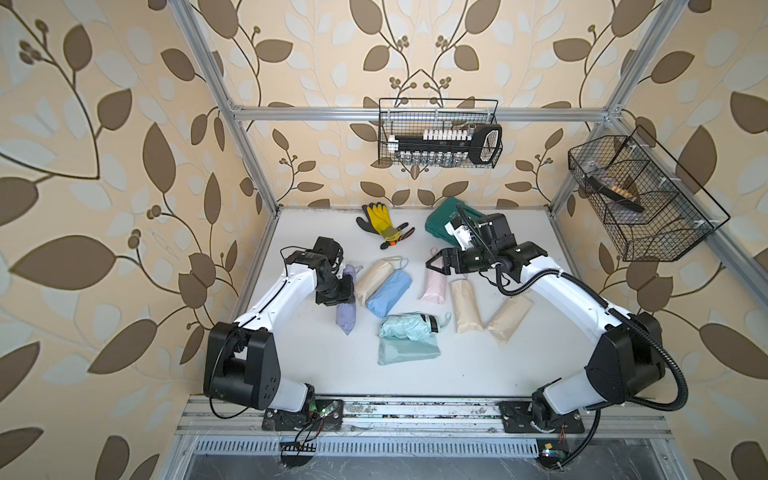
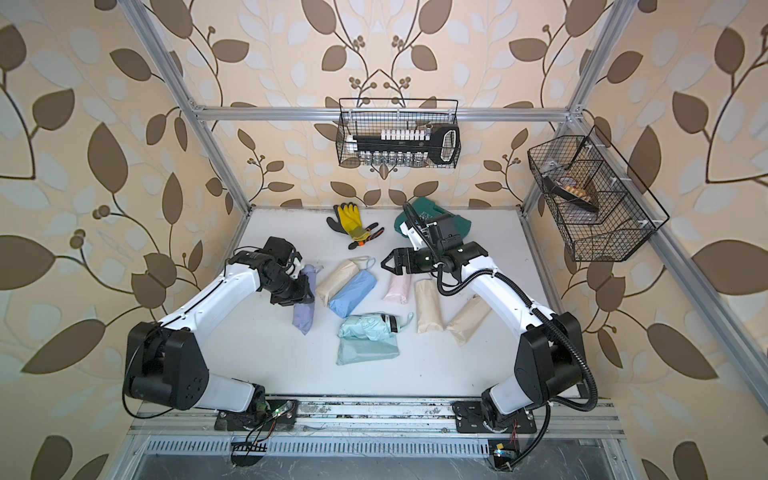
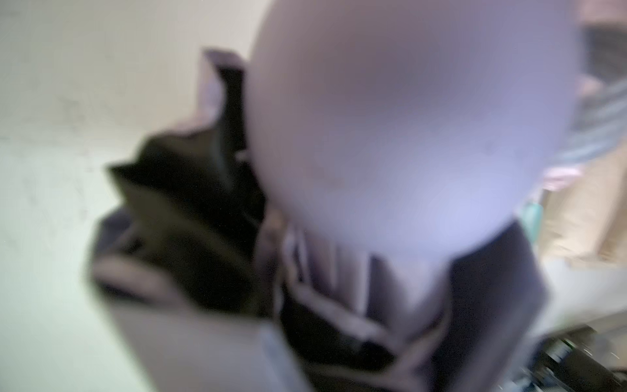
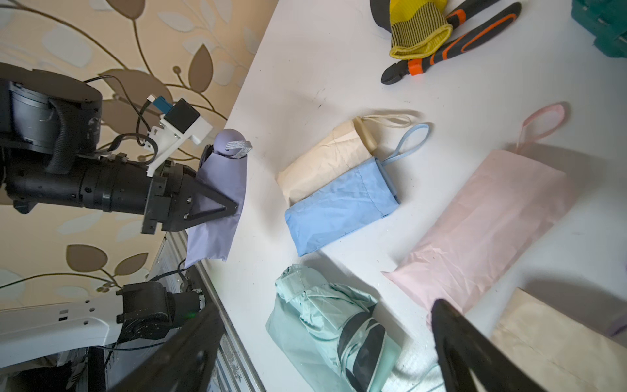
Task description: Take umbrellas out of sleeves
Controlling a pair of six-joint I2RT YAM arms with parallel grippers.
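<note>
My left gripper is shut on a lavender sleeved umbrella, whose rounded handle (image 3: pixel 411 117) fills much of the left wrist view, blurred. My right gripper (image 1: pixel 444 260) hangs open over a pink sleeved umbrella (image 4: pixel 480 228), holding nothing. On the table lie a beige sleeved umbrella (image 4: pixel 326 160) beside a blue one (image 4: pixel 339 205), and two more beige ones (image 1: pixel 465 308) (image 1: pixel 508 320) at the right. At the front centre, a mint umbrella (image 4: pixel 320 307) lies on a flat mint sleeve (image 1: pixel 408 352).
Yellow-black gloves (image 4: pixel 418 26) with orange-handled pliers (image 4: pixel 476 36) and a green item (image 1: pixel 444 216) lie at the back. Wire baskets (image 1: pixel 438 112) hang on the back and right walls. The table's front corners are fairly clear.
</note>
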